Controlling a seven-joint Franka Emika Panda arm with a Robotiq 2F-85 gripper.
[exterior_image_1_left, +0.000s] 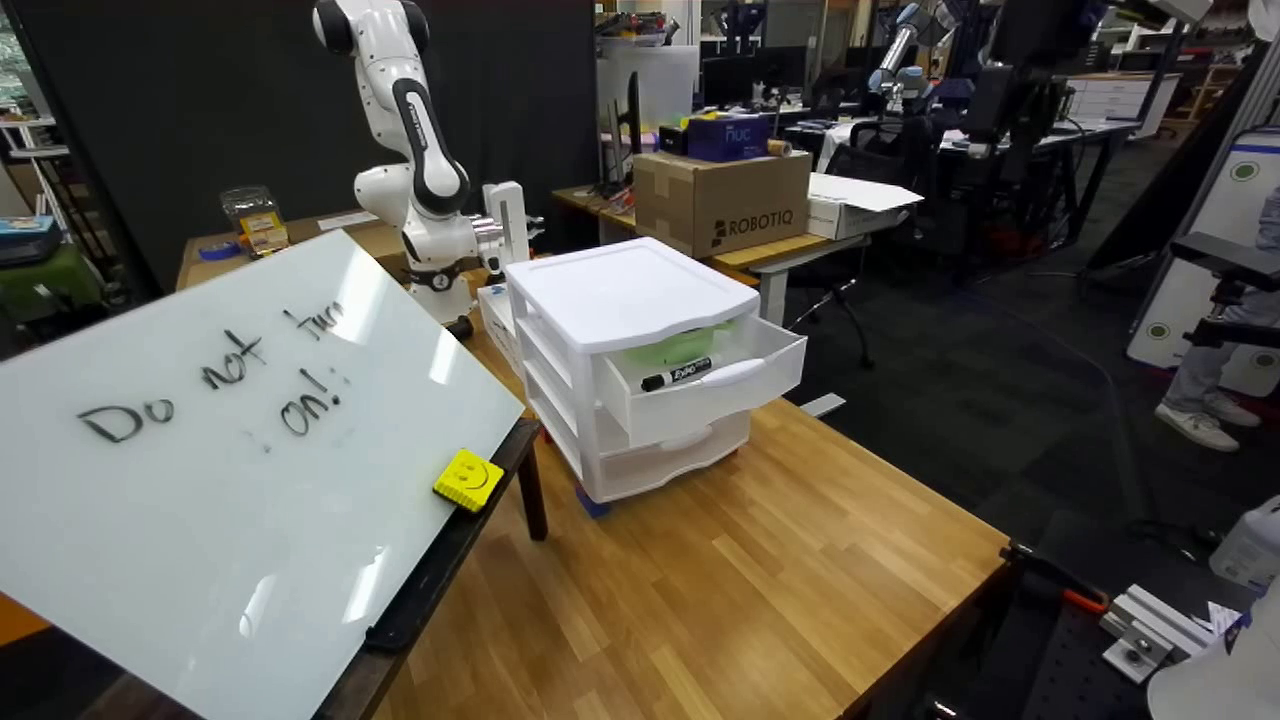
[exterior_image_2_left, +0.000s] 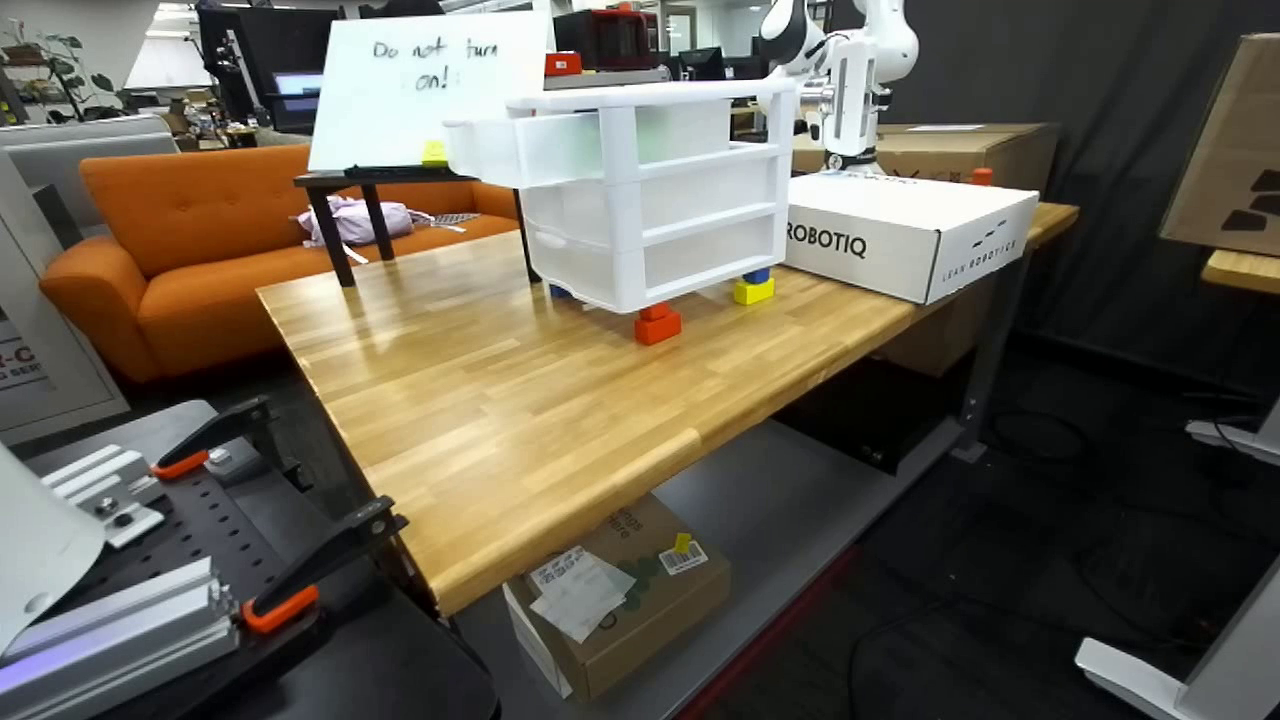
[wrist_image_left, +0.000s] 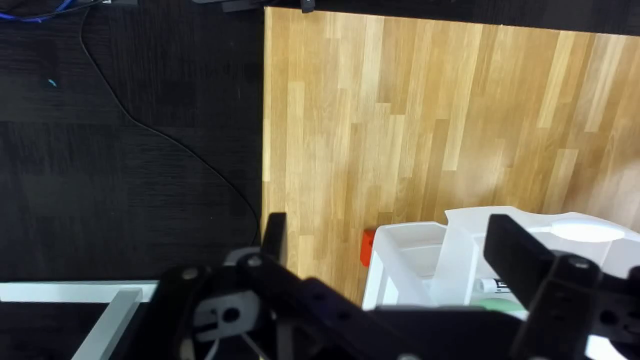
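Observation:
A white plastic drawer unit (exterior_image_1_left: 636, 288) stands on the wooden table, its top drawer (exterior_image_1_left: 720, 396) pulled out. Inside that drawer lie a black-and-white marker (exterior_image_1_left: 677, 373) and something light green (exterior_image_1_left: 672, 349). Seen from the wrist, the marker (wrist_image_left: 493, 285) shows only partly, between the drawer wall and a finger. My gripper is open and empty, its two dark fingers wide apart over the table edge and the unit. In exterior view 1 the arm (exterior_image_1_left: 420, 156) is behind the unit, above the far end of the table.
A whiteboard (exterior_image_1_left: 240, 480) with handwriting leans on a dark stand, a yellow smiley eraser (exterior_image_1_left: 468, 480) on its ledge. A Robotiq box (exterior_image_2_left: 912, 234) sits behind the unit. Coloured blocks (exterior_image_2_left: 657, 325) are under the unit. The table's front (exterior_image_2_left: 480, 420) is clear.

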